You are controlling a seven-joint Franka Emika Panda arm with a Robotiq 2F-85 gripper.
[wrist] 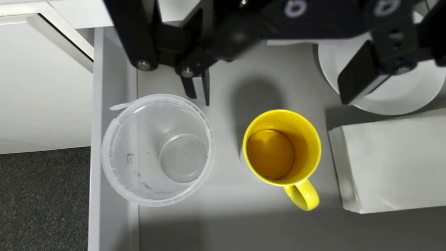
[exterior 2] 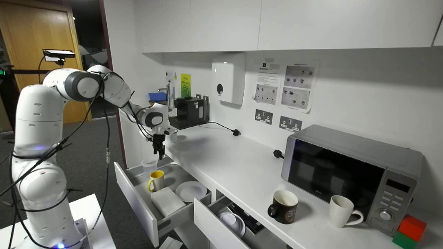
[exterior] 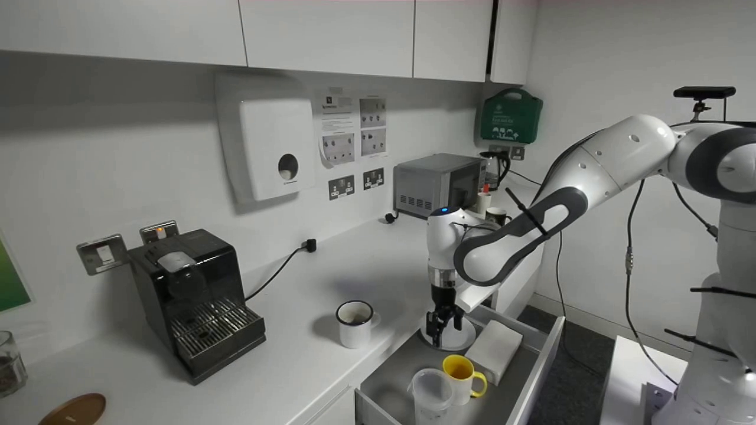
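Observation:
My gripper is open above the pulled-out drawer [exterior: 397,382], its fingers wide apart with nothing between them. In the wrist view a yellow-rimmed mug [wrist: 278,146] stands upright below the gap, nearer the bottom of the picture, handle pointing down. A clear plastic tub [wrist: 159,150] stands left of it, close to the drawer's side wall. On the right are a white plate [wrist: 389,98], partly hidden by one finger, and a pale block-shaped packet [wrist: 397,163]. On the counter near the drawer sits a white enamel mug [exterior: 354,326] with a dark rim.
A black coffee machine [exterior: 202,297] occupies the counter's left end. Further along are a microwave [exterior 2: 353,170], a dark mug [exterior 2: 283,206], a white mug [exterior 2: 343,211] and stacked red and green blocks [exterior 2: 410,232]. Another drawer [exterior 2: 220,226] is partly open beside mine. Mid-counter is clear.

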